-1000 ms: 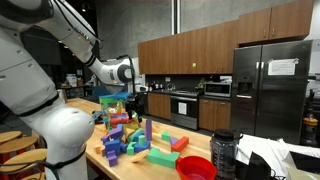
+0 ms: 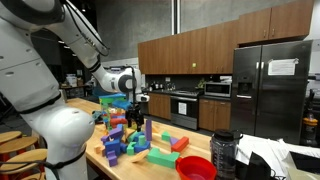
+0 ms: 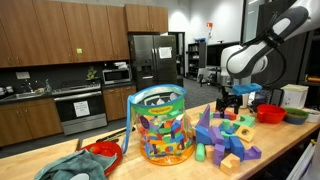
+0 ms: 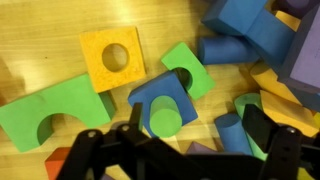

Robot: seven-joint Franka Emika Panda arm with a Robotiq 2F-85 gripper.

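My gripper stands open over a crowd of foam blocks, its two dark fingers well apart. In the wrist view a green cylinder (image 4: pixel 166 118) shows its round end between the fingers, nearer the left one. It overlaps a blue block (image 4: pixel 148 93) with a curved cut-out; whether it rests on or in it I cannot tell. A small green block (image 4: pixel 188 68) lies just above. In the second exterior view the gripper (image 3: pixel 241 101) is seen above the pile; in the first, gripper (image 2: pixel 133 109) and blocks partly overlap.
Around the cylinder lie a yellow block with a hole (image 4: pixel 97 72), a green arch (image 4: pixel 45 108) and a purple block (image 4: pixel 302 62). A red bowl (image 2: pixel 197 167), a dark canister (image 2: pixel 223 150) and a colourful basket (image 3: pixel 166 115) stand on the table.
My arm has come down slightly towards the blocks and shifted a little to the right in the first exterior view. The blocks look unmoved.
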